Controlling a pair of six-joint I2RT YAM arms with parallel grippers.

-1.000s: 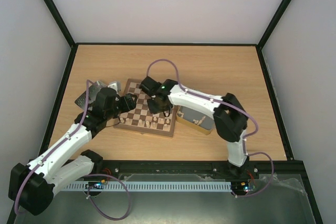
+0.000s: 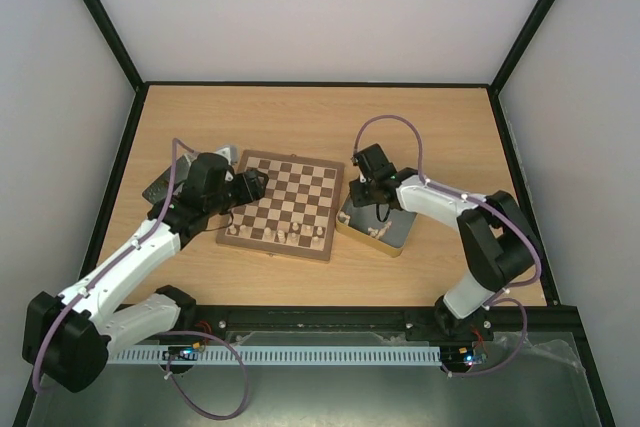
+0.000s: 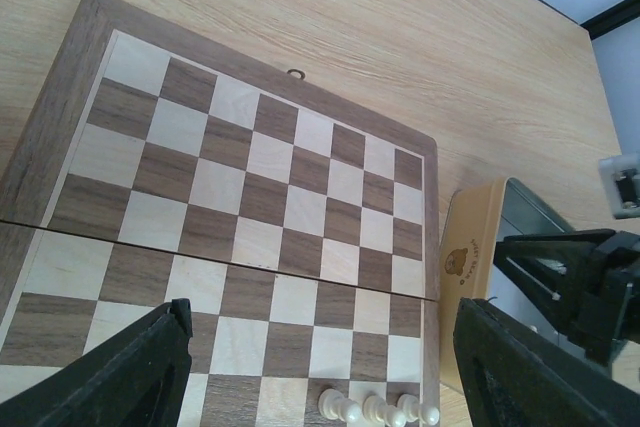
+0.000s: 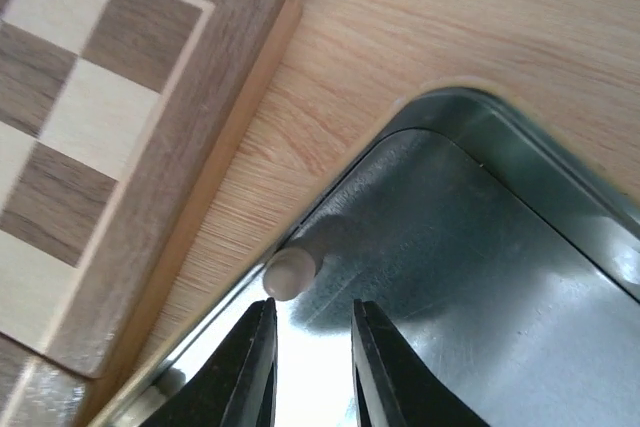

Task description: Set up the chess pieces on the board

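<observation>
The wooden chessboard (image 2: 288, 187) has several light pieces along its near side, including a pawn (image 3: 336, 405). My left gripper (image 2: 255, 184) hangs open over the board's left part, nothing between its fingers. My right gripper is over the open box (image 2: 397, 237) right of the board, its fingers part open with nothing seen between them. Just beyond its left finger a light piece (image 4: 290, 274) lies by the box wall. More light pieces lie along the box's left side.
A dark tray (image 2: 158, 184) sits left of the board, partly behind my left arm. The table behind the board is clear. The board's edge is close beside the box.
My right arm has swung rightward from over the chessboard to above the box. The left arm has shifted slightly up and right.
</observation>
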